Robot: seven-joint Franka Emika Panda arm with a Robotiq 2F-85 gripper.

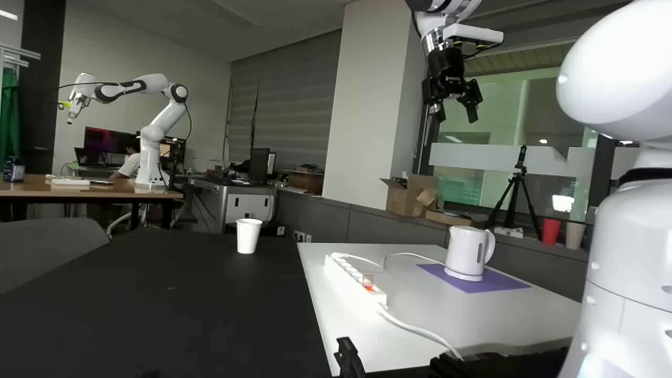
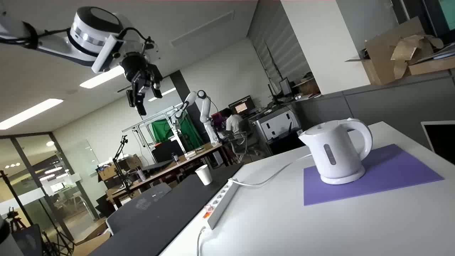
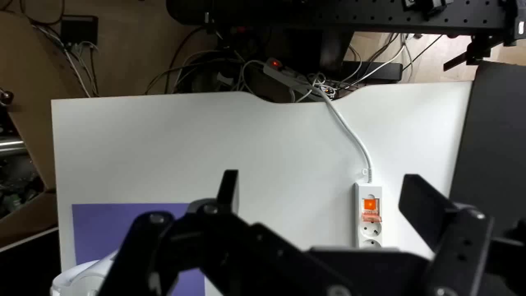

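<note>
High above the tables, my black gripper [image 1: 454, 118] stands open and empty, its fingers pointing down and spread wide in the wrist view. A white electric kettle [image 2: 339, 151] rests upright on a purple mat [image 2: 405, 170] on the white table. The power strip [image 2: 222, 201] lies along that table's edge by the black table; in the wrist view its orange switch [image 3: 370, 204] shows under a raised clear cover, and the gripper's body hides the strip's lower end. On the black table a white paper cup [image 1: 247, 235] stands upright.
The white table [image 3: 276, 158] is bare between mat and strip, except for white cables. Most of the black table [image 1: 189, 302] is clear. Cardboard boxes [image 1: 412, 194] and a tripod [image 1: 517, 189] stand beyond the white table.
</note>
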